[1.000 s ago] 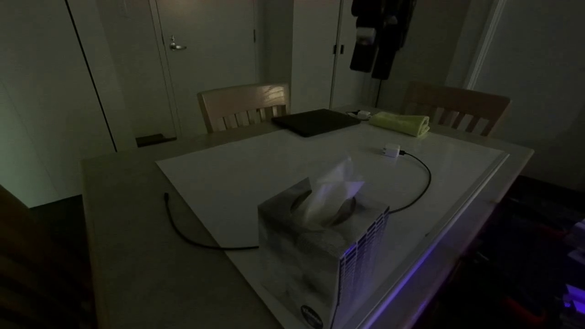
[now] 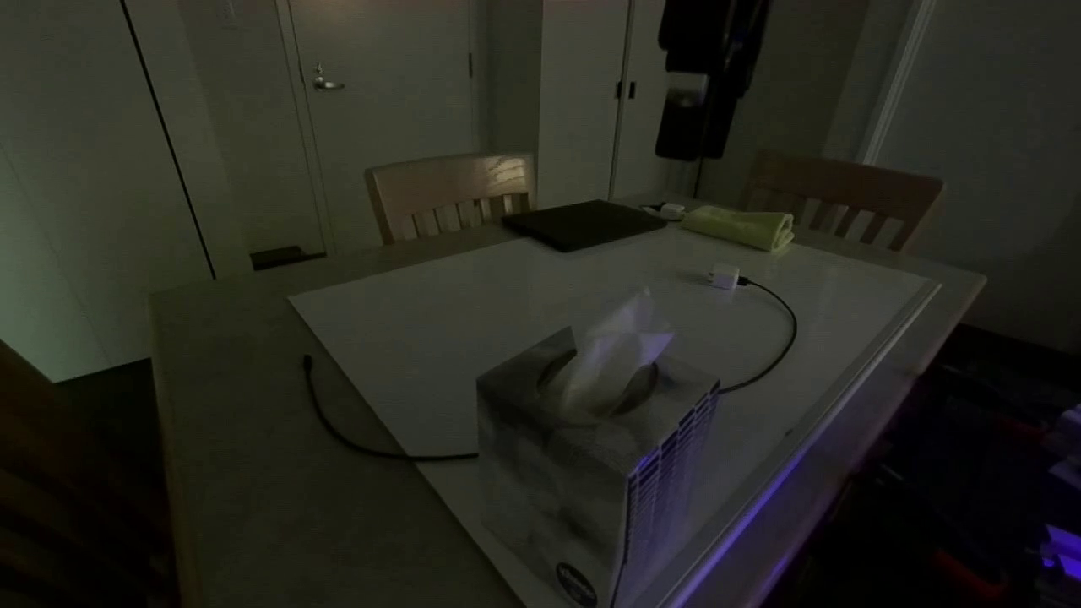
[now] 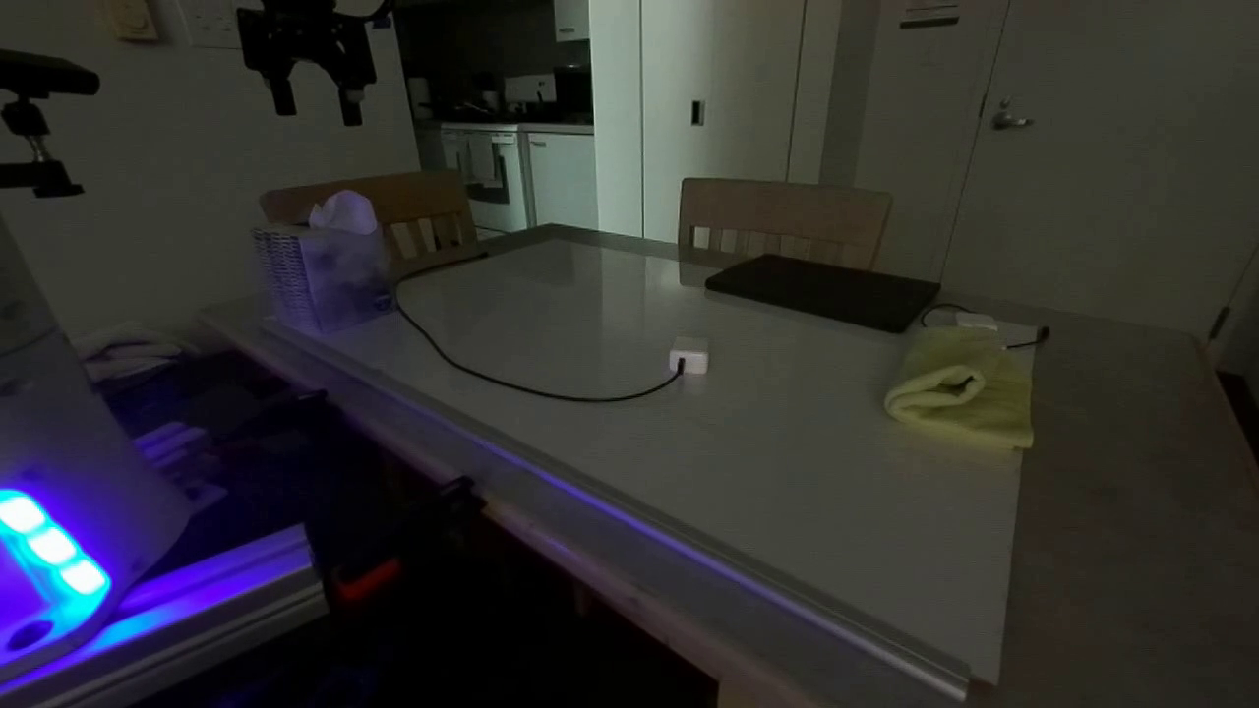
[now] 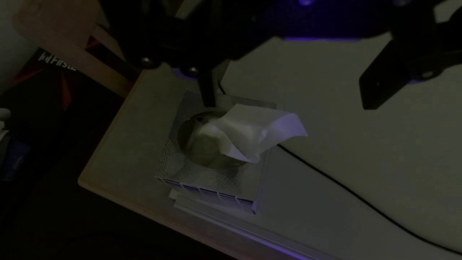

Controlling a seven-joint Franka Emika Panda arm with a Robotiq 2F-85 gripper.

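Note:
My gripper is up in the air above the tissue box, its two fingers spread and pointing down. In the wrist view the open gripper has one of its fingers near the box's far edge and the other over the white board. A white tissue sticks up from the round opening of the box, apart from the fingers. A white charger block lies mid-board, a black cable running from it past the box. A folded yellow towel rests at the board's other end.
A flat black slab lies along the far side of the table, with a small white plug by the towel. Wooden chairs stand behind. Much of the white board is bare. The room is dim.
In exterior view 1 the dark gripper and wrist at the top have come lower and shifted slightly right. The box, cable, charger and towel have stayed put.

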